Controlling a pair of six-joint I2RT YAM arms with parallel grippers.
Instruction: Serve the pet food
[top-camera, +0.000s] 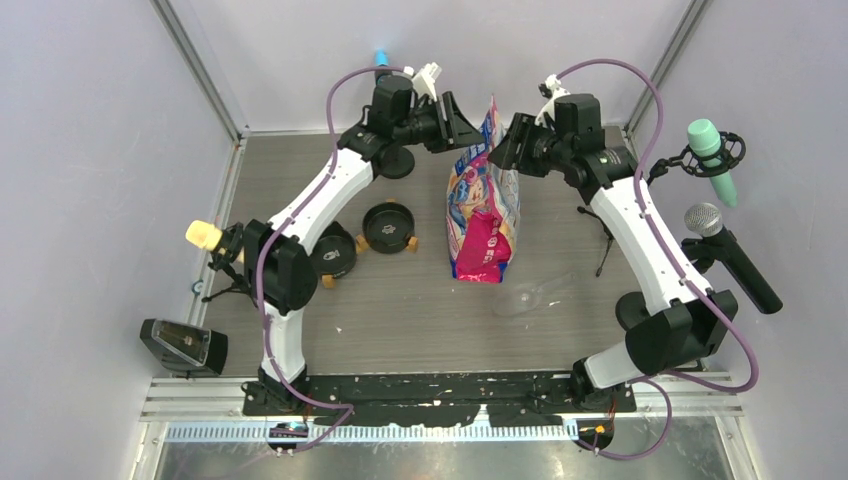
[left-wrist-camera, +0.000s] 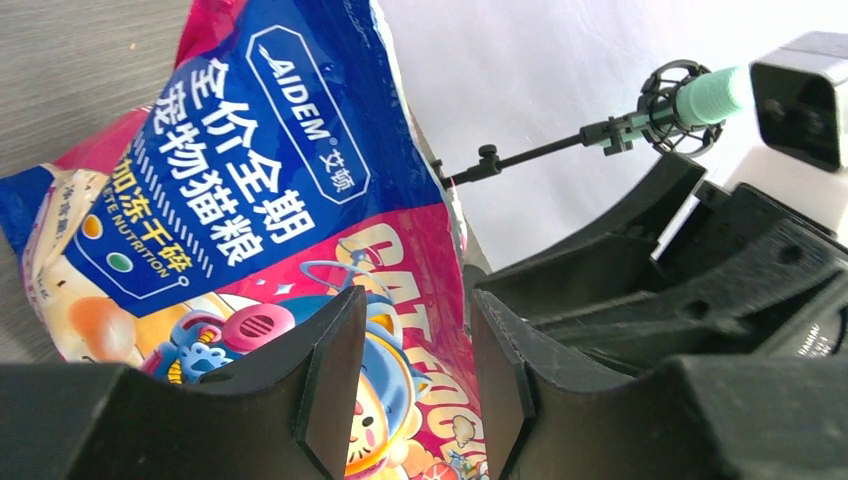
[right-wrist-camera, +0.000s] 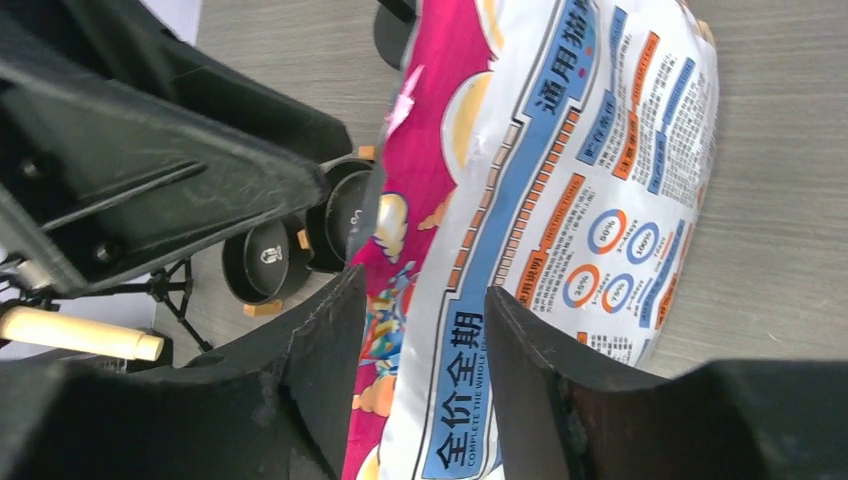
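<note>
A colourful pet food bag (top-camera: 480, 225) stands upright at centre, its top edge between my two grippers. My left gripper (top-camera: 456, 125) is at its top from the left, part open; in the left wrist view its fingertips (left-wrist-camera: 340, 310) lie over the bag's printed face near the top edge. My right gripper (top-camera: 505, 145) faces it from the right, fingertips (right-wrist-camera: 340, 290) apart around a folded strip of the bag; whether they touch it is unclear. Two black bowls (top-camera: 388, 227) (top-camera: 334, 250) stand left of the bag.
A clear scoop (top-camera: 530, 296) lies in front of the bag. Stands with bottles, a microphone (top-camera: 730, 250) and a yellow-capped item (top-camera: 205, 235) line the sides. A black device (top-camera: 183, 345) sits at front left. The front middle floor is clear.
</note>
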